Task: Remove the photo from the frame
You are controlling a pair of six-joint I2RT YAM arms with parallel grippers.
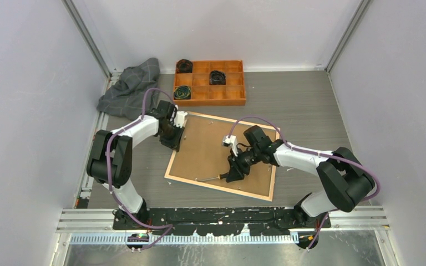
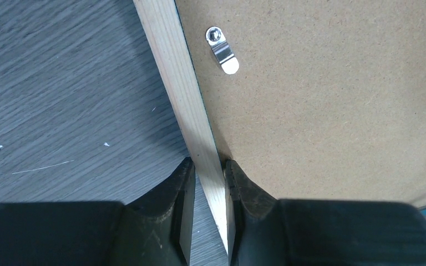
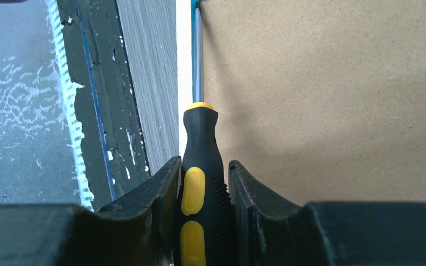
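The picture frame [image 1: 211, 184] lies back side up on the table, its brown backing board [image 1: 199, 149] held within a pale wooden border. My left gripper is shut on the left border of the frame. Close by, a small metal clip [image 2: 222, 51] is screwed near the board's edge and reaches over the board. My right gripper is shut on the black and yellow handle of a screwdriver [image 3: 201, 133]. Its shaft lies low along the near border, and the tip is at the upper edge of the right wrist view, where a clip is hard to make out. No photo shows.
An orange divided tray [image 1: 219, 102] with several dark coils stands at the back. Grey checked cloth [image 1: 130, 88] is heaped at the back left. Bare table [image 1: 305, 105] stretches to the right of the frame.
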